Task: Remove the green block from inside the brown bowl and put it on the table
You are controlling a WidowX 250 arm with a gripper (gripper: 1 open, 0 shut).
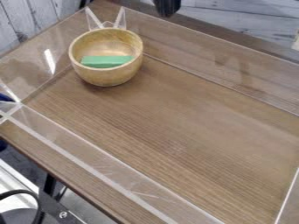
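The brown bowl (107, 77) stands upright on the wooden table toward the far left. Inside it lies the green block (107, 62), resting low against the near side of the bowl. Only a dark piece of the arm (167, 6) shows, cut off by the top edge, up and to the right of the bowl. Its fingers cannot be made out, so what state the gripper is in is hidden.
Bare tabletop (187, 131) stretches across the middle and right. A pale, pointed object (107, 19) sits just behind the bowl. Clear strips run along the table's left and front edges, with dark cables (21, 194) at the lower left.
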